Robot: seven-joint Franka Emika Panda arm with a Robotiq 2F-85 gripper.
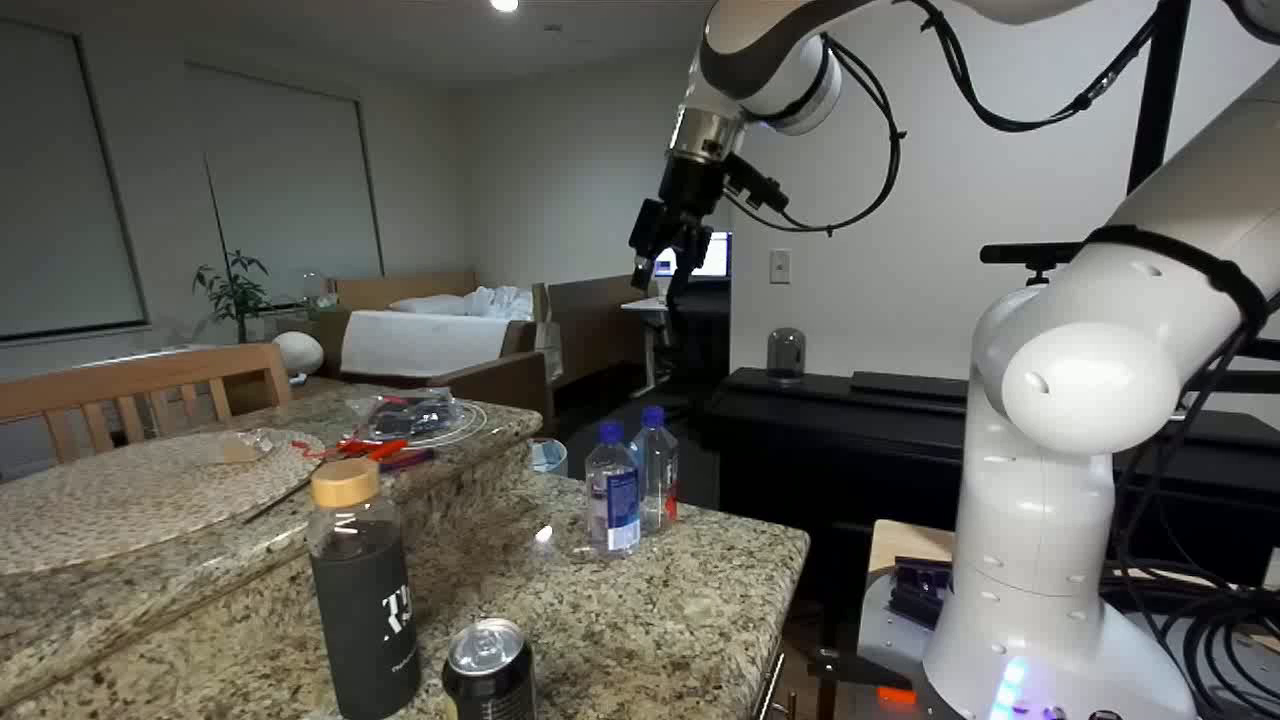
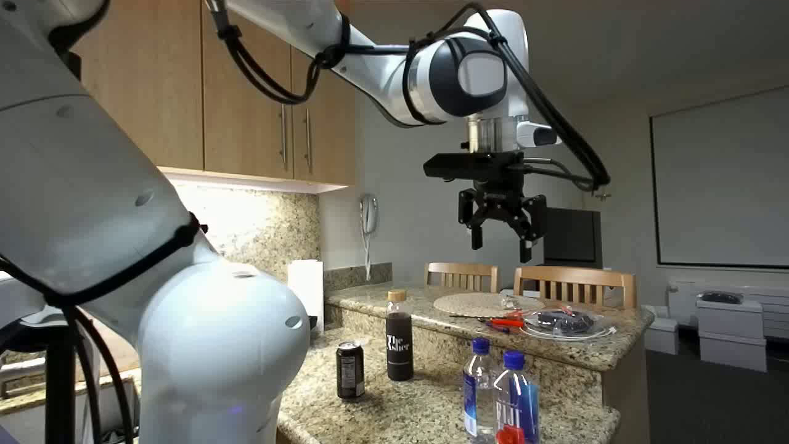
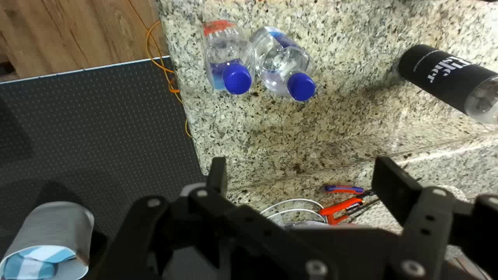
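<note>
My gripper [image 2: 501,248] hangs high above the counter, its fingers wide apart and nothing between the fingers. Two clear plastic bottles with blue caps stand close together on the lower granite counter: one [image 1: 613,498] has a blue and white label, the other [image 1: 657,470] shows a patch of red. In the wrist view both bottles lie beyond my fingertips, toward the top. A black bottle with a wooden cap [image 2: 399,340] and a dark can [image 2: 349,370] stand upright on the same counter, some way from the blue-capped pair.
The raised counter ledge [image 2: 592,355] carries a round woven mat [image 1: 132,492], red-handled tools [image 2: 506,322] and a bagged cable bundle [image 2: 566,323]. Wooden chairs [image 2: 577,281] stand behind it. Open floor [image 3: 93,144] lies past the counter's edge, with a bin [image 3: 51,238] on it.
</note>
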